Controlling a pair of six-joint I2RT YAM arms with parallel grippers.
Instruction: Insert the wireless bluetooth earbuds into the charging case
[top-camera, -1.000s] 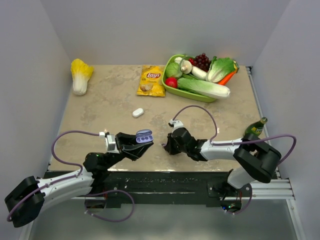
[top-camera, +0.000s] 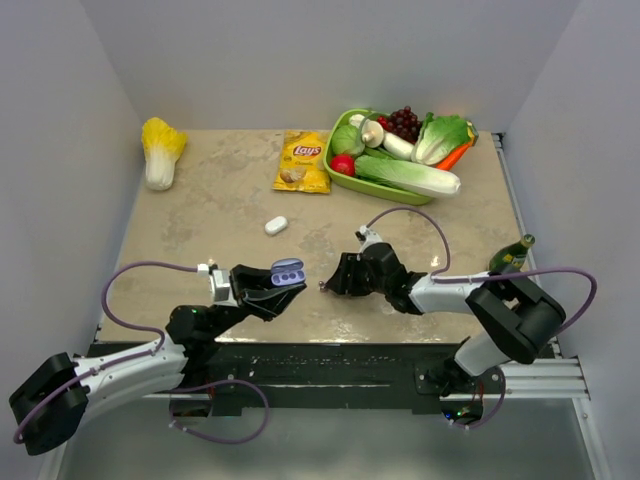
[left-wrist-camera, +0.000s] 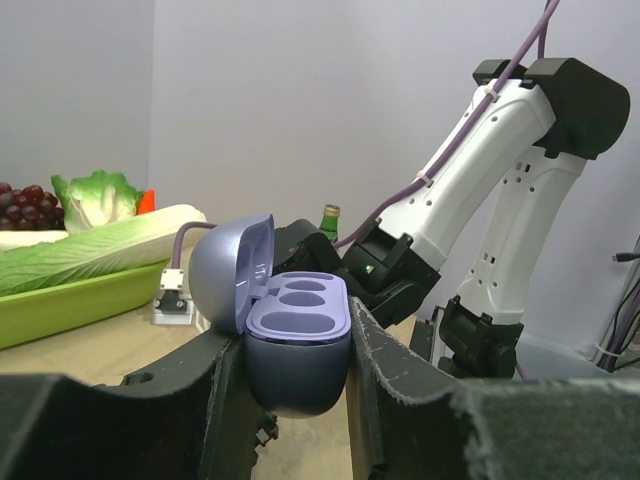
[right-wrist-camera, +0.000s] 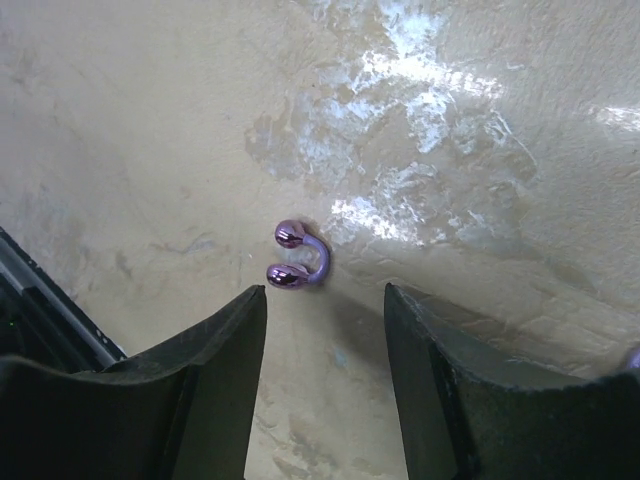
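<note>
My left gripper is shut on the open lavender charging case (left-wrist-camera: 300, 350), held upright with its lid back and several slots facing up; in the top view the case (top-camera: 287, 278) sits left of centre. A small purple earbud piece (right-wrist-camera: 298, 270), two shiny ends joined by a curved band, lies on the table below my right gripper. That gripper stands open with nothing between its fingers, just short of the piece in the right wrist view. Another purple bit (right-wrist-camera: 634, 360) shows at that view's right edge, mostly cut off.
A white oval object (top-camera: 276, 225) lies mid-table. A chips bag (top-camera: 300, 160), a green basket of vegetables (top-camera: 430, 199) and a cabbage (top-camera: 160, 155) are at the back. A bottle (top-camera: 512, 254) stands at the right. The table's middle is fairly clear.
The right arm has shifted slightly to the right and its wrist has turned somewhat over the table. The left arm and the case it holds are unchanged.
</note>
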